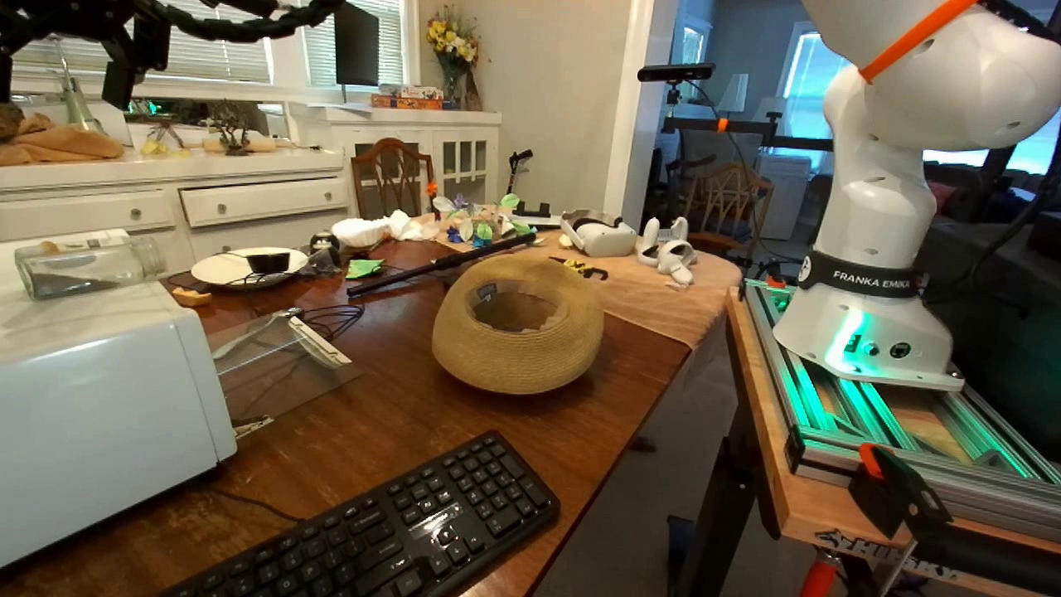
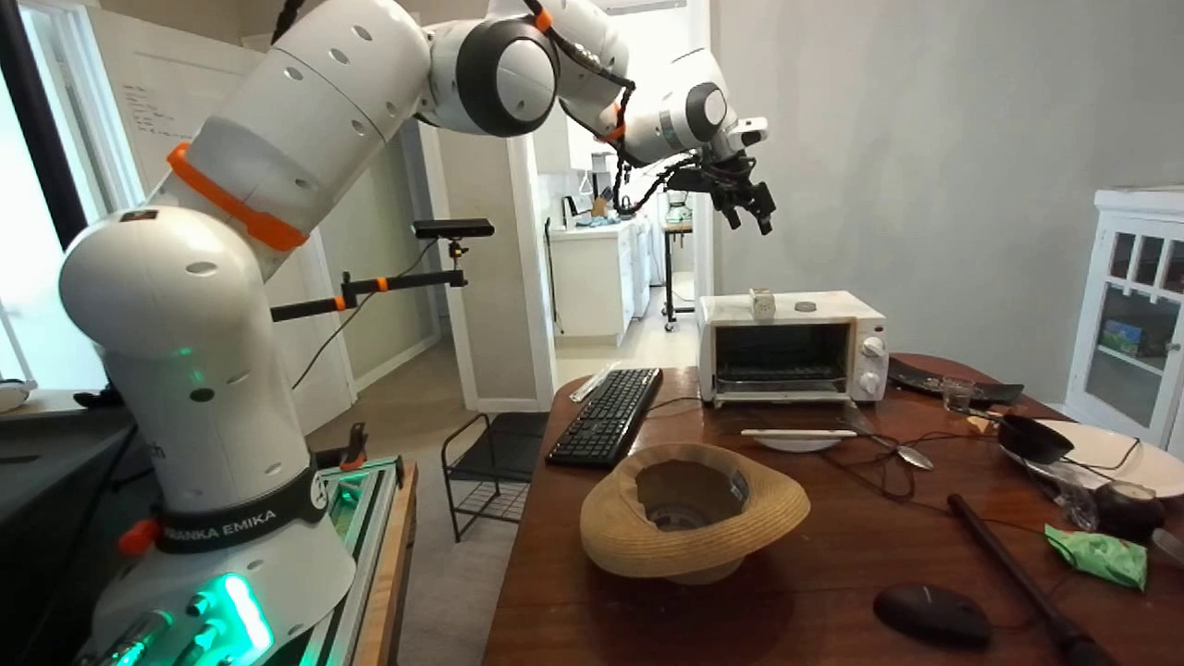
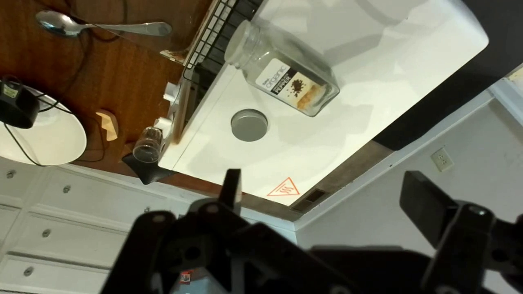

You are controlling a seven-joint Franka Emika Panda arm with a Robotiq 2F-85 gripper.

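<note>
High above the toaster oven, my gripper stands open, its fingertips apart and nothing between them. From the wrist, the gripper spans the lower part of the view, with one black finger at the right. A clear glass pepper jar lies on its side on the oven's white top, clear of my fingers. Near it on that top is a round grey lid. Exterior view 1 shows the jar lying there too.
A straw hat lies upturned on the wooden table, with a black keyboard near the front edge. The oven's glass door hangs open over the table. A spoon, a small glass and a white plate lie around the oven.
</note>
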